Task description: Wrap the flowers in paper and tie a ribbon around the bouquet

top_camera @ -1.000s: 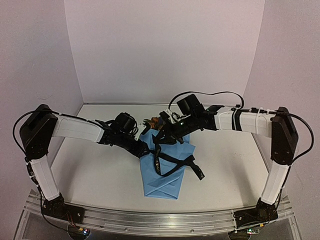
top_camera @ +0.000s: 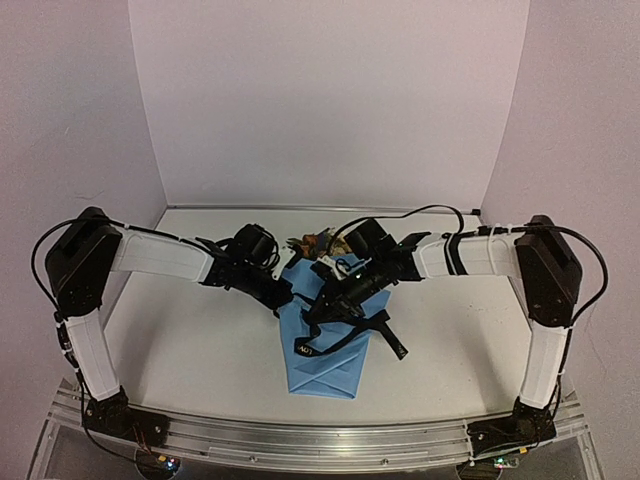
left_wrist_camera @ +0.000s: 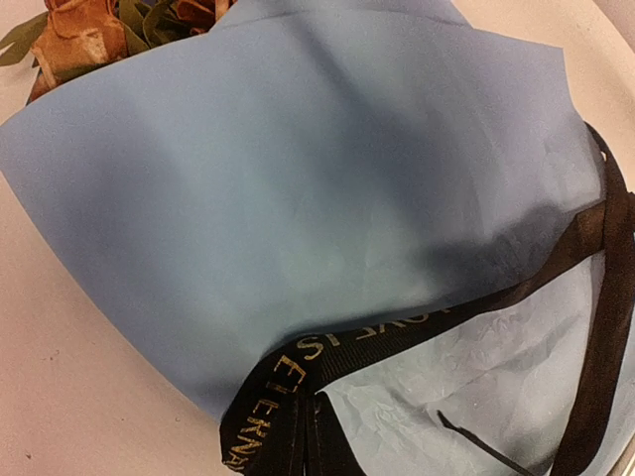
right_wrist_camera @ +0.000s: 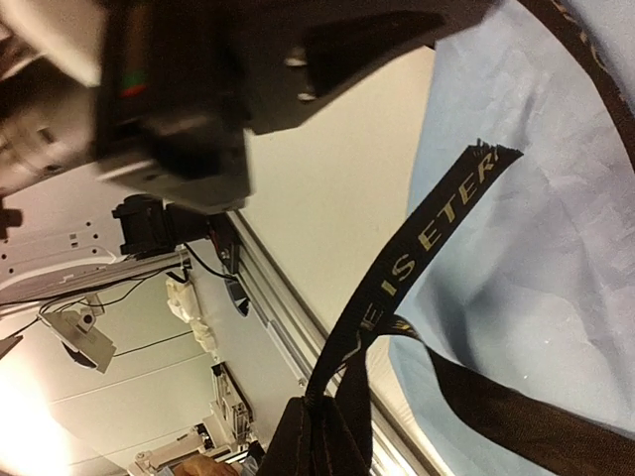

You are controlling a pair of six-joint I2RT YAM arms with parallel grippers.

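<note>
Blue wrapping paper (top_camera: 325,380) lies on the white table with orange-brown fake flowers (left_wrist_camera: 84,40) showing at its far end. A black ribbon (top_camera: 378,322) with gold lettering crosses over the paper. At the paper's left edge, my left gripper is shut on one stretch of the ribbon (left_wrist_camera: 397,337). My right gripper is shut on the ribbon near an end; the frayed tip (right_wrist_camera: 481,159) sticks out beyond its fingers. In the top view it hangs over the middle of the paper, just right of the left gripper.
The two grippers are close together, and the left gripper's dark body (right_wrist_camera: 288,59) looms near in the right wrist view. Bare table (top_camera: 180,350) lies on both sides of the paper. A metal rail (top_camera: 310,430) runs along the front edge.
My right gripper has come toward the front over the paper, carrying its ribbon end, and the ribbon loop below it has flattened and spread leftward. The left gripper has hardly moved.
</note>
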